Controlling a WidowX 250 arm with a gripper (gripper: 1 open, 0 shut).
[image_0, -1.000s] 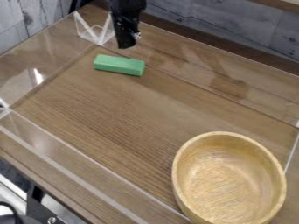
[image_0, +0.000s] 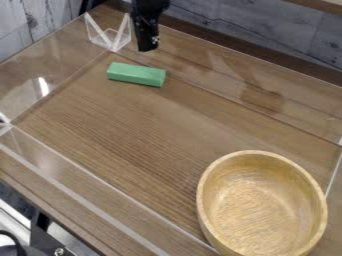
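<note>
The black gripper (image_0: 147, 40) hangs at the top of the camera view, above and behind a green block (image_0: 136, 74) that lies flat on the wooden surface. Whether its fingers are open or shut is too small and dark to tell. A wide, pale tan bowl (image_0: 261, 203) sits at the lower right.
Clear plastic pieces (image_0: 110, 32) stand at the back left, beside the gripper. A dark edge runs along the back and the lower left. The middle of the wooden surface (image_0: 160, 150) is bare.
The gripper has shifted slightly at the top of the view. The block and bowl have not visibly moved.
</note>
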